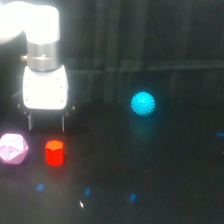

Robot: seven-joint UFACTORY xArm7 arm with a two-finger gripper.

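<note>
My gripper (pixel 46 125) is at the upper left, pointing down, its two thin dark fingers spread apart with nothing between them. Just below it lies a small red block (pixel 54 153) with flat faces. Left of the red block sits a pale pink faceted ball (pixel 13 148), close to the picture's left edge. A spiky light-blue ball (pixel 143 103) rests well off to the right, farther back. The fingertips appear slightly above the red block; the exact height is hard to judge.
Small blue marks (pixel 87 191) dot the dark surface in front, with a tiny white mark near them. A dark, creased backdrop (pixel 150 40) rises behind. Most of the middle and right of the surface is clear.
</note>
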